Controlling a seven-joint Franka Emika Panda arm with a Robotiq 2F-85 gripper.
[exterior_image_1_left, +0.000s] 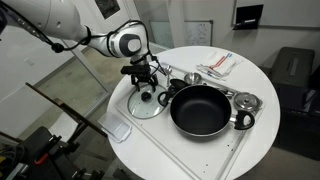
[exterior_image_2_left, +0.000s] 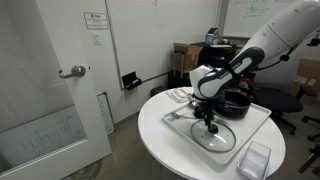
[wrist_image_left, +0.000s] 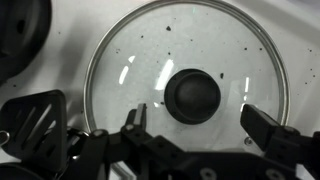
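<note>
My gripper is open above a round glass lid (wrist_image_left: 225, 45) with a metal rim. Between the spread fingers in the wrist view shows the lid's black knob (wrist_image_left: 192, 96), with nothing gripped. The lid (exterior_image_1_left: 137, 106) lies flat on the near-left part of a white tray (exterior_image_1_left: 177, 142) in exterior view 1. Beside it on the tray stands a large black pan (exterior_image_1_left: 201, 111), empty and uncovered.
Small metal pots, one of them (exterior_image_1_left: 247, 101) right of the pan, and dark utensils crowd the tray. Behind it lies a striped cloth (exterior_image_1_left: 222, 64) on the round white table (exterior_image_1_left: 263, 133). A clear plastic container (exterior_image_2_left: 255, 160) sits near the table edge.
</note>
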